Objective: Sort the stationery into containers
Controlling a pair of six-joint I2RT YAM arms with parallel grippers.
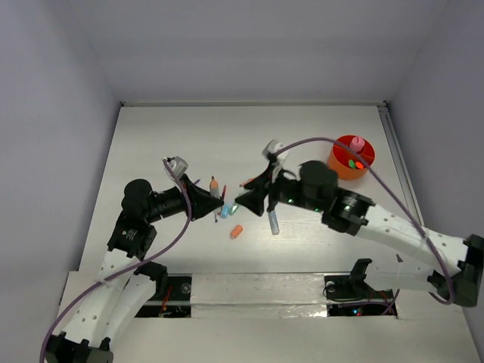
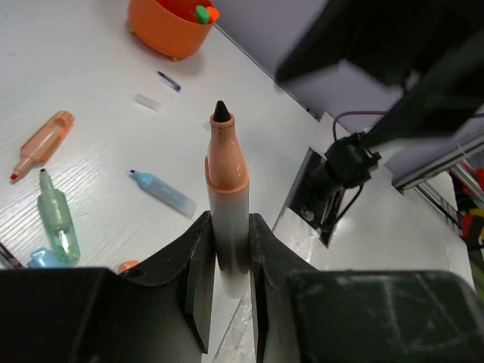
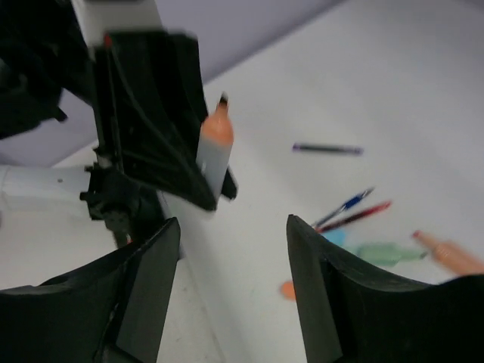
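Observation:
My left gripper [image 1: 217, 203] is shut on an orange-tipped marker [image 2: 229, 170], which stands upright with its black point bare. To its right in the top view, my right gripper [image 1: 248, 204] is open; in the right wrist view nothing lies between its fingers. An orange cap [image 1: 237, 231] lies on the table below the two grippers. A blue marker [image 2: 162, 193], a green marker [image 2: 58, 219] and another orange marker [image 2: 43, 144] rest on the table. The divided orange container [image 1: 349, 172] at the right holds a pink item and small green and orange pieces.
Beside the left gripper lie thin pens, one red [image 3: 367, 214] and one blue [image 3: 355, 198], near a light-blue piece [image 2: 45, 258]. A small pale piece [image 2: 147, 102] lies nearer the container. The back of the table is clear.

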